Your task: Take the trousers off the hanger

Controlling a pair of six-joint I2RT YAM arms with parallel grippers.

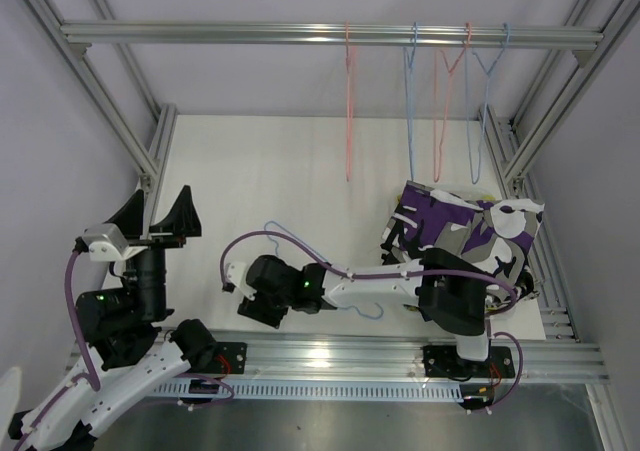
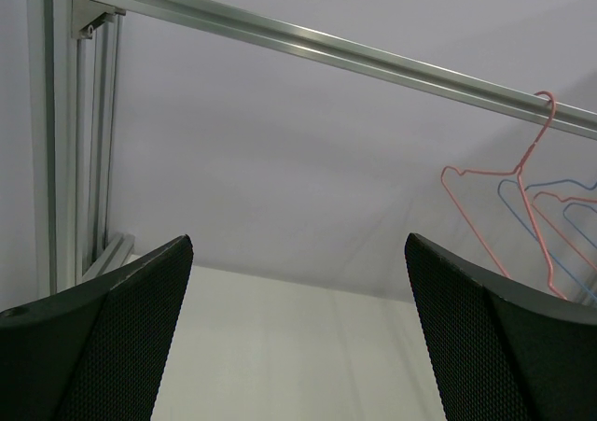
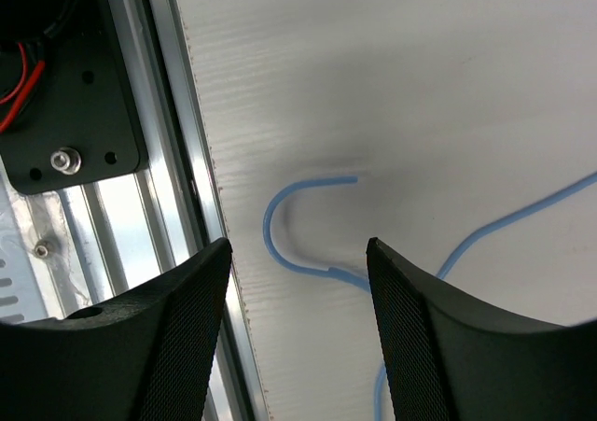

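Camouflage trousers (image 1: 465, 231) in purple, grey, white and black lie in a heap at the right of the board. A blue hanger (image 1: 300, 241) lies on the board, partly under my right arm; in the right wrist view its blue wire (image 3: 518, 214) runs below the open fingers of my right gripper, with nothing held. My left gripper (image 1: 158, 216) stands open and empty at the left, raised and facing the back wall.
Pink and blue hangers (image 1: 440, 121) hang empty from the rail (image 1: 250, 33) across the back. The board's left and middle (image 1: 260, 171) are clear except for the blue hanger. A metal profile edge (image 3: 191, 122) borders the board beside my right gripper.
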